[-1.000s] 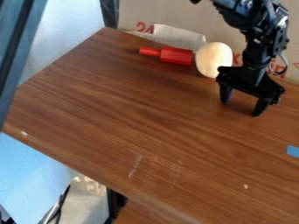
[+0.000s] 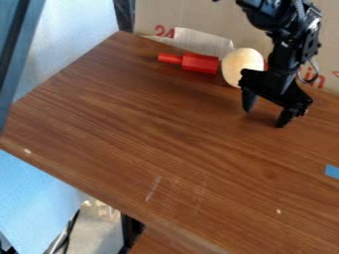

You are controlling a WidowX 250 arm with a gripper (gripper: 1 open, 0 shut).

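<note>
My black gripper (image 2: 265,113) is low over the wooden table (image 2: 159,149) at the right rear, its two fingers pointing down and spread apart, with nothing visible between them. Just left of and behind it is a pale, egg-shaped object (image 2: 240,63). Further left, a red cylinder with a narrower handle (image 2: 199,63) lies on its side near the back edge.
A whitish roll or crumpled piece (image 2: 201,41) and a cardboard panel (image 2: 284,20) are along the back. A small blue tape piece (image 2: 331,172) is at the right. The middle and front of the table are clear; its left edge drops away.
The arm and gripper have shifted slightly to the left and up toward the pale object. The objects on the table look unchanged.
</note>
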